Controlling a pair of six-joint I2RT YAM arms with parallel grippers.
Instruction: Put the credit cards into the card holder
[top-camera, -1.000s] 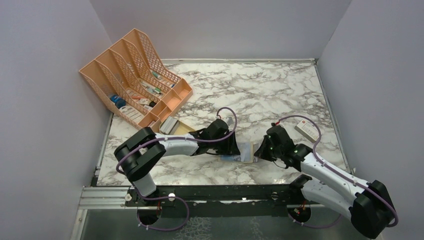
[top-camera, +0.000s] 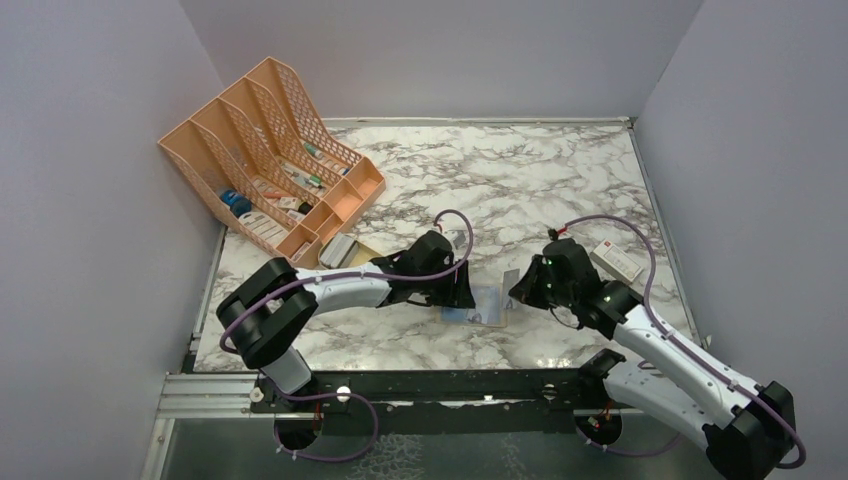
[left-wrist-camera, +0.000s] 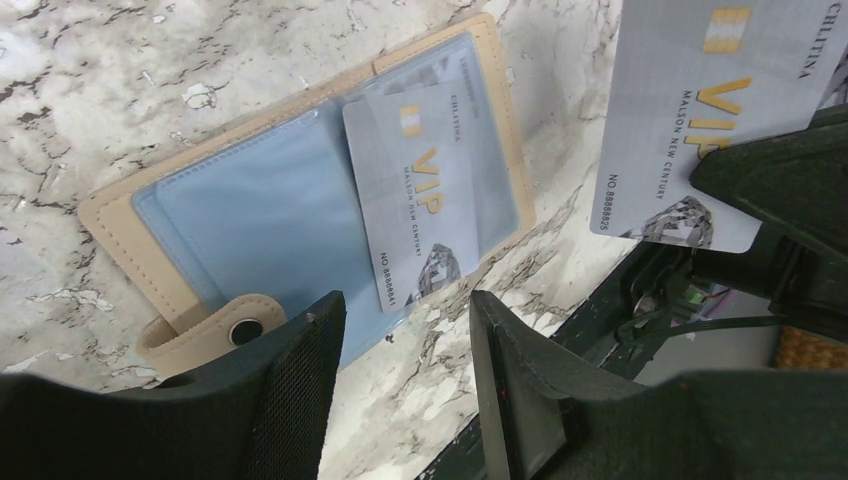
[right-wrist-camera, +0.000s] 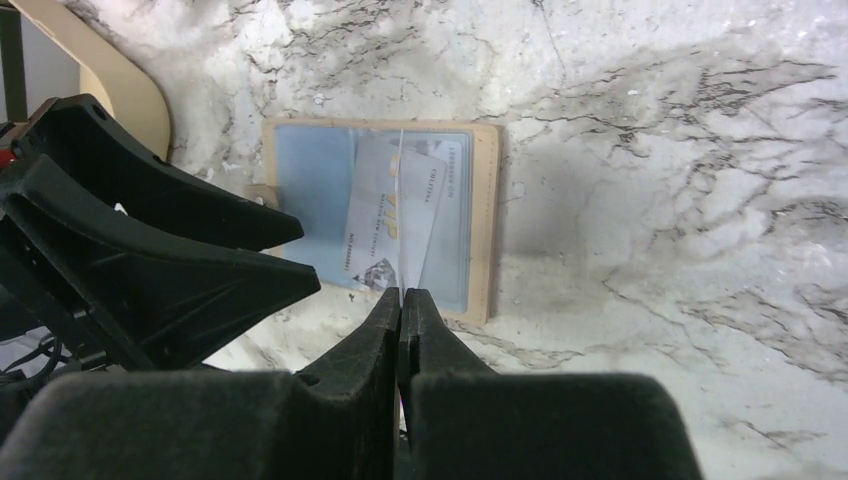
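Observation:
The beige-edged card holder with light blue pockets (left-wrist-camera: 275, 195) lies open on the marble table. A silver VIP card (left-wrist-camera: 405, 165) rests slantwise over its clear pocket side; whether it is beneath the film I cannot tell. My left gripper is part open at the holder's front edge, with nothing between its fingers. A second silver VIP card (left-wrist-camera: 645, 140) hangs from my right gripper, which is shut on its end. The right wrist view shows this card almost edge-on, above the holder's pocket side.
A round wooden tray (top-camera: 372, 254) stands to the left, beside an orange organizer (top-camera: 345, 198) with items in it. A white box (top-camera: 616, 261) lies beyond the right arm. The back of the marble table (top-camera: 490, 170) is clear.
My right gripper has shifted slightly, and its card now shows more upright beside the holder in the top view. The left gripper has moved a little to the left.

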